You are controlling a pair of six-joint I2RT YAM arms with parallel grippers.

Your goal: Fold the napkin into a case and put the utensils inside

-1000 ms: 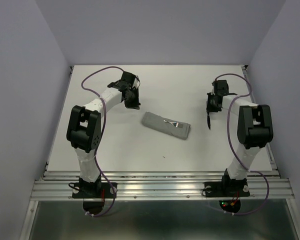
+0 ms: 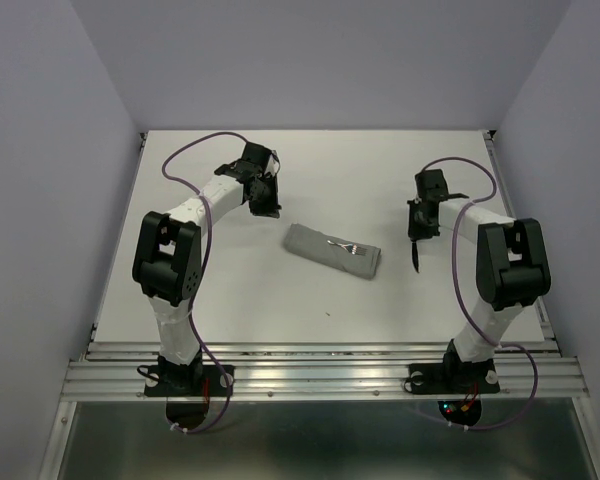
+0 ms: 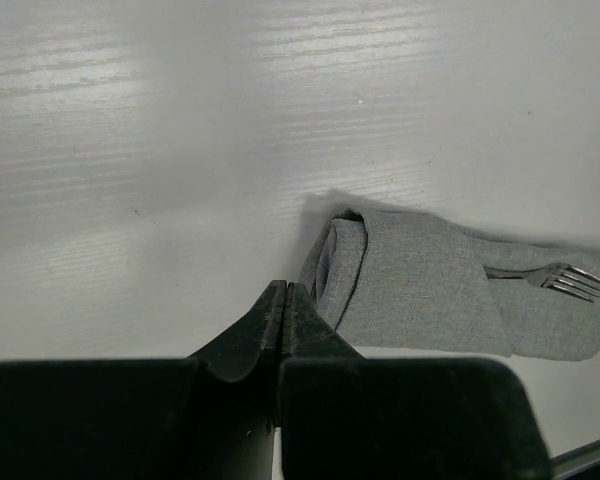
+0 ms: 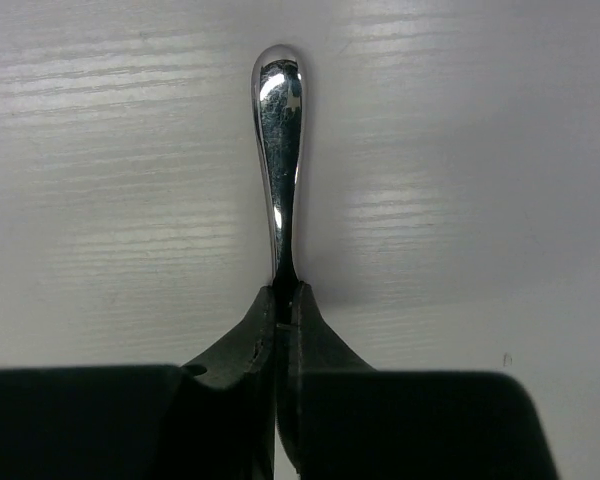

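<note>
The grey napkin [image 2: 310, 243], folded into a long strip, lies in the middle of the table, with a fork [image 2: 348, 247] on it, its handle partly under a fold in the left wrist view. My left gripper is shut with nothing between its fingers, above and left of the napkin. A utensil with a shiny metal handle [image 4: 280, 140] lies on the table right of the napkin, its far part hidden by my right gripper, whose fingertips are close around its narrow neck; whether they grip it I cannot tell.
White table [image 2: 200, 300] with bare space at the back, front and left. Grey walls stand around the back and sides.
My right gripper, with the utensil under it, has shifted slightly toward the front and left over the last second. The left arm and napkin have not moved.
</note>
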